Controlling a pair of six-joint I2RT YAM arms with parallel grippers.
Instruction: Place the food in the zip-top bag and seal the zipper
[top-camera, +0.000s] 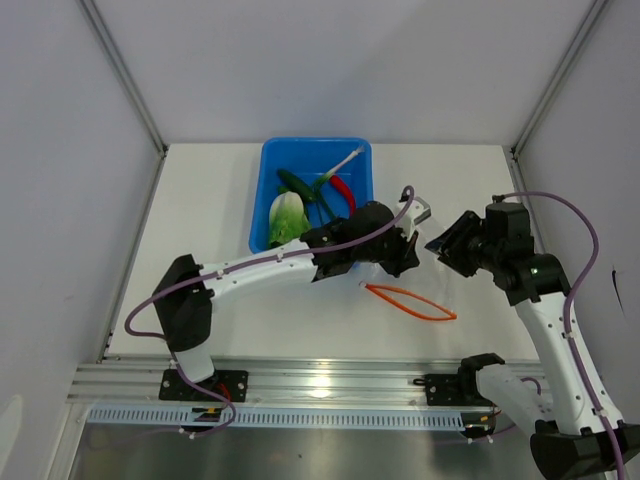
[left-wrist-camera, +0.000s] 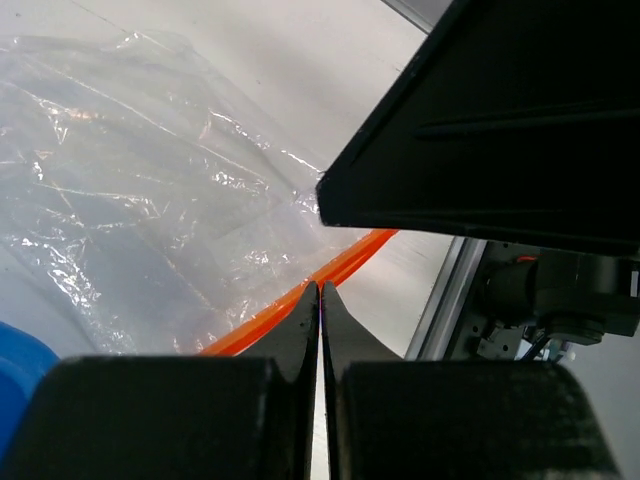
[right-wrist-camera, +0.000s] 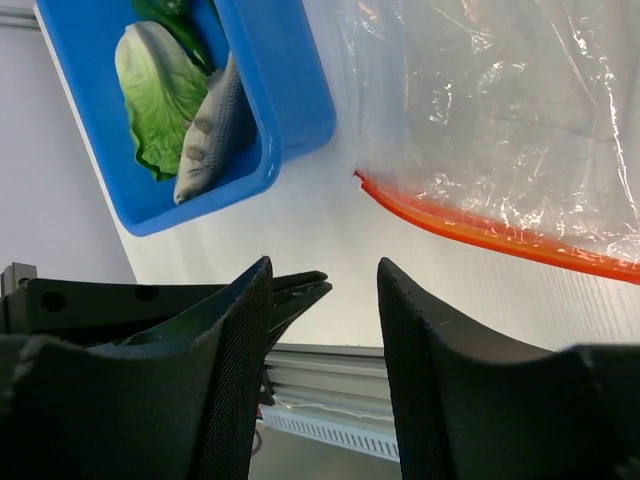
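Note:
The clear zip top bag (left-wrist-camera: 150, 180) lies on the white table with its orange zipper (right-wrist-camera: 470, 230) toward the front. My left gripper (top-camera: 405, 262) is above the bag, shut with nothing visible between its fingers. Just right of it, my right gripper (top-camera: 440, 250) hangs over the bag's side, its fingers apart and empty. The blue bin (top-camera: 270, 160) (right-wrist-camera: 275, 120) holds lettuce (right-wrist-camera: 155, 100), a fish (right-wrist-camera: 215, 130), a cucumber (top-camera: 295, 183), a red pepper (top-camera: 342, 195) and a leek (top-camera: 340, 165).
The bin stands at the back middle, beside the bag. Bare table (top-camera: 200, 200) shows at the left and at the back right. Metal rails (top-camera: 300, 365) run along the table's edges.

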